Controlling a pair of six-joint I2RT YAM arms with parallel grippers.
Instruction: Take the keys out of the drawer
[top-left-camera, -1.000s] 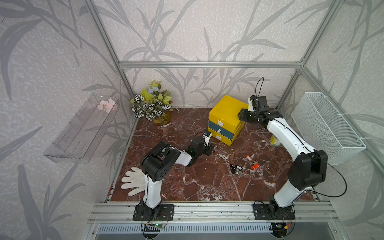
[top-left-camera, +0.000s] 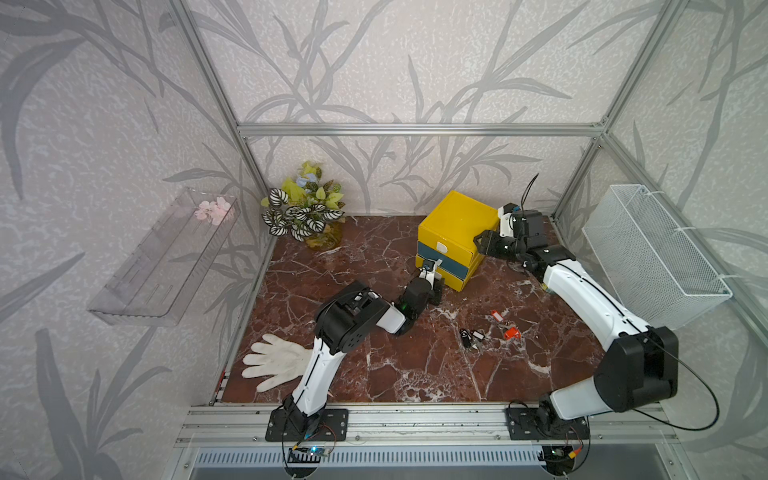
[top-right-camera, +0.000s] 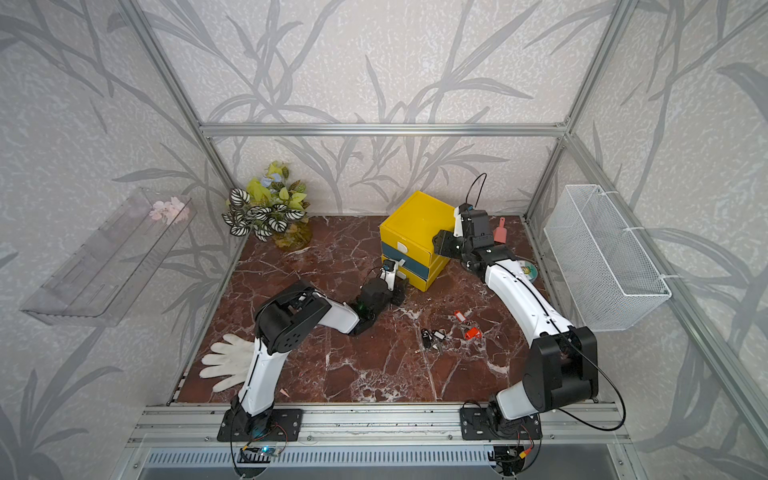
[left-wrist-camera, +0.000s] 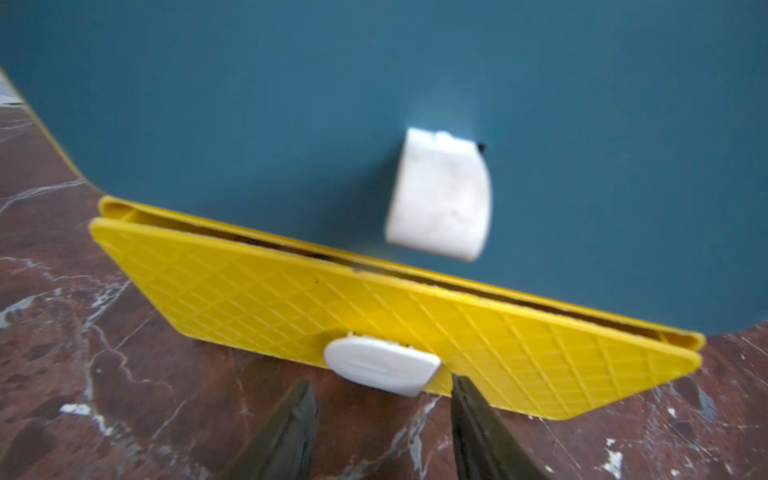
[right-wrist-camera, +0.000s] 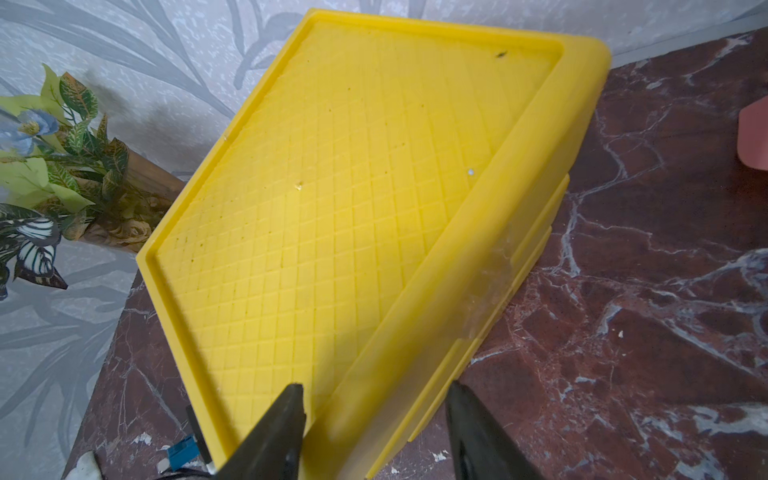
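Observation:
The yellow drawer unit (top-left-camera: 456, 216) stands at the back right, its drawers shut, with a blue middle front (left-wrist-camera: 240, 120). In the left wrist view the blue front's white handle (left-wrist-camera: 436, 192) is above a lower white handle (left-wrist-camera: 380, 360). My left gripper is open in front of and close to these handles, nothing between its fingers. My right gripper is open at the unit's top right edge, which runs between its fingers. I cannot tell whether it touches. No keys can be seen inside the drawers.
Small objects, apparently keys and fobs (top-left-camera: 468, 338), lie on the table's front right. A plant (top-left-camera: 312, 208) stands back left, a glove (top-left-camera: 276, 360) lies front left. A wire basket (top-left-camera: 656, 256) hangs at the right.
My left gripper has moved right and toward the drawer fronts. The right arm has shifted, its gripper toward the front and slightly left along the unit's side.

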